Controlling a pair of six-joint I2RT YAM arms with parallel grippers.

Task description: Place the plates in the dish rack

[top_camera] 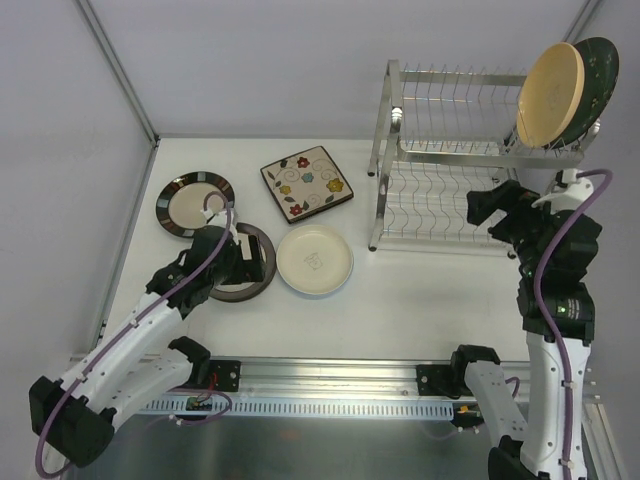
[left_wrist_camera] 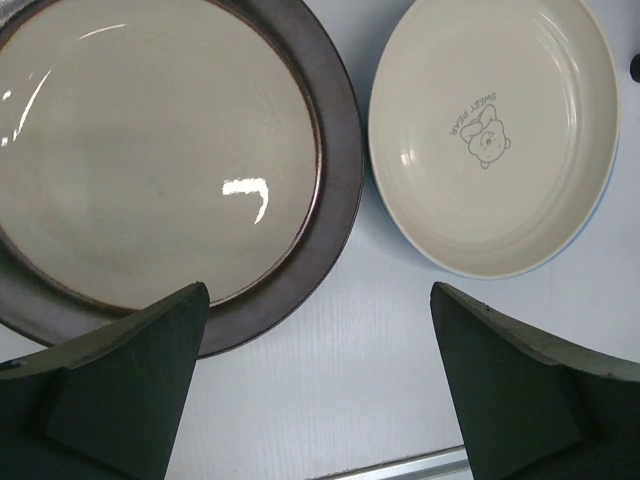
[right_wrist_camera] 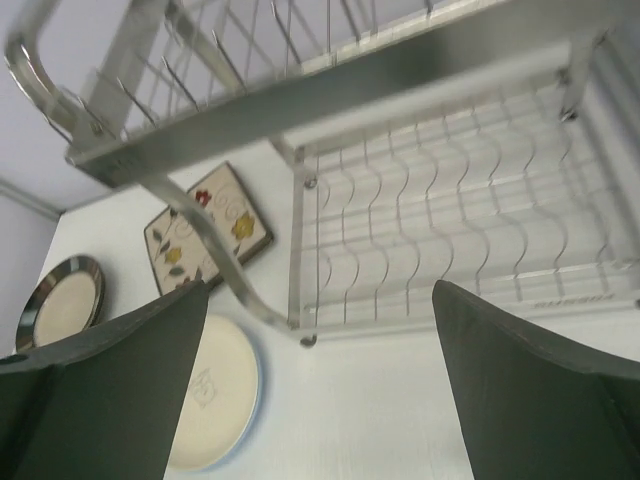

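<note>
On the upper tier of the dish rack (top_camera: 450,158), at its right end, a yellow plate (top_camera: 550,95) and a dark green plate (top_camera: 600,85) stand on edge, side by side. My right gripper (top_camera: 478,222) is open and empty in front of the rack, clear of both plates. Over the brown-rimmed plate (top_camera: 262,282) hangs my left gripper (top_camera: 258,262), open, with nothing between its fingers; that plate's rim (left_wrist_camera: 335,190) passes near its left finger (left_wrist_camera: 150,370). Right of it lies a cream bear plate (top_camera: 315,260). A striped-rim plate (top_camera: 178,222) and a square floral plate (top_camera: 307,184) lie flat behind.
The rack's lower tier (right_wrist_camera: 450,220) is empty, and the upper tier is free left of the yellow plate. Bare table (top_camera: 430,310) extends in front of the rack. The rack's front rail (right_wrist_camera: 300,100) crosses close to the right wrist camera.
</note>
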